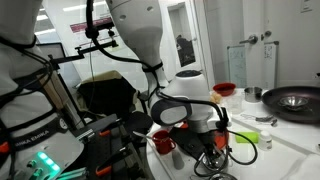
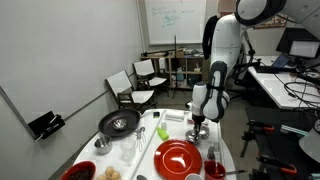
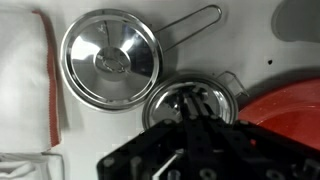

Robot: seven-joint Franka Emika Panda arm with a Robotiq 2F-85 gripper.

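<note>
My gripper reaches down over a round steel vessel with a wire handle [image 3: 158, 100] in the wrist view, its dark fingers covering much of the inside. The gripper is shut; nothing clear shows between its fingers, and whether they touch the vessel I cannot tell. Beside it lies a second round steel vessel [image 3: 110, 62] with a long wire handle, empty inside. From the second exterior view, the gripper [image 2: 191, 134] is low at the steel vessels, behind the red plate [image 2: 178, 160]. The white arm partly hides this spot in the first exterior view.
A white cloth [image 3: 22, 85] lies left of the vessels in the wrist view. The red plate's rim [image 3: 262, 108] is close on the right. A black pan [image 1: 292, 101], a green item [image 1: 246, 136] and a red cup [image 1: 162, 142] stand farther around the table.
</note>
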